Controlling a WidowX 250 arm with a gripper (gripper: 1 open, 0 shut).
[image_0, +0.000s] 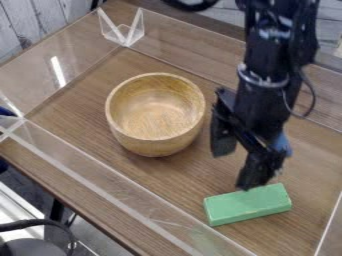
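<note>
My dark gripper (262, 150) reaches down over the middle right of the camera view, its two black fingers spread open and pointing down. It is just above and behind a green rectangular block (247, 205) lying on the wooden surface near the front. I see nothing held between the fingers. A round tan wooden bowl (154, 110) sits to the gripper's left.
The light wooden table (80, 170) is mostly clear at left and front left. A small clear plastic object (122, 29) stands at the back left. A raised edge runs along the back and right.
</note>
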